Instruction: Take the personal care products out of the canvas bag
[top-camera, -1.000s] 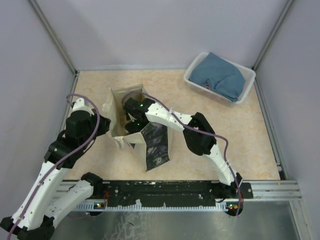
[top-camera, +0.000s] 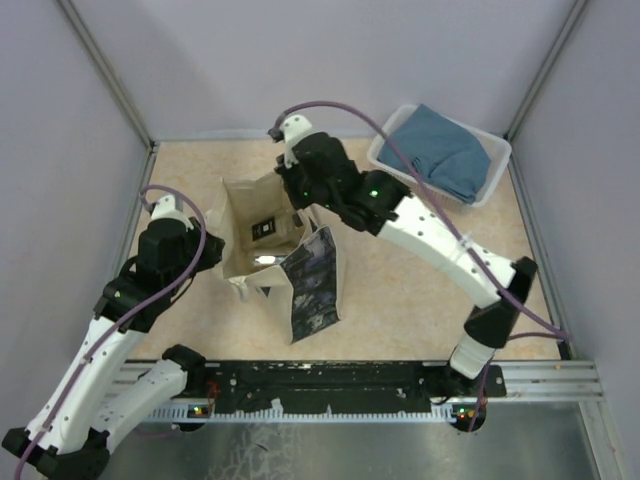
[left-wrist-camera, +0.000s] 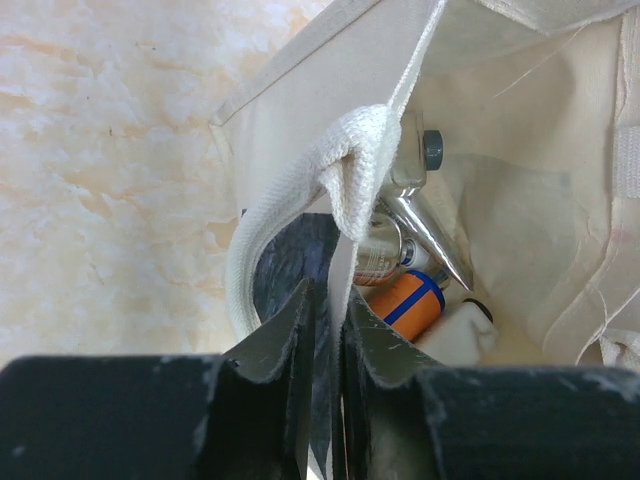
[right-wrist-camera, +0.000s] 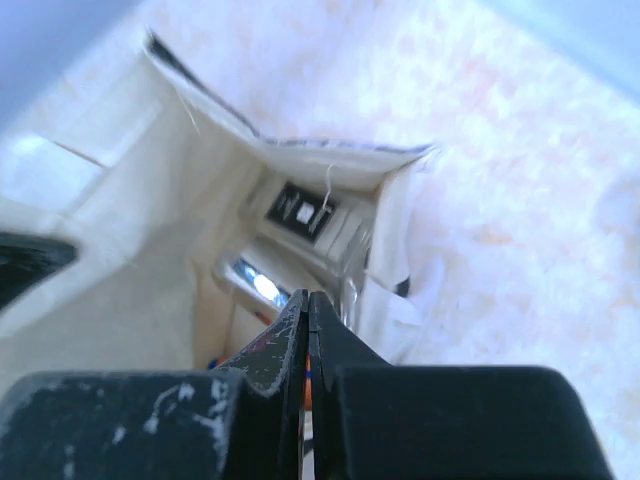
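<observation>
The canvas bag (top-camera: 232, 225) stands open on the table with personal care products inside. In the left wrist view these include an orange bottle with a blue band (left-wrist-camera: 412, 305), a silver tube (left-wrist-camera: 425, 232), a clear bottle with a dark cap (left-wrist-camera: 408, 160) and a white bottle (left-wrist-camera: 458, 335). A box-like item with a black label (right-wrist-camera: 300, 210) shows in the right wrist view. My left gripper straddles the bag's rim, fingers slightly apart with cloth between them. Above the bag's back right side, my right gripper is shut, nothing visible between its fingers.
A white basket (top-camera: 497, 160) holding a folded blue cloth (top-camera: 440, 155) sits at the back right. Table surface (top-camera: 400, 290) right of the bag is clear. The bag's dark printed panel (top-camera: 312, 285) slants outward at the front right.
Inside the canvas bag, the fingers of my right gripper closed without catching any of the personal care products. My right arm has risen out of the bag and moved toward the back, uncovering the items inside. The left arm has shifted only slightly. The bag stays in place.
</observation>
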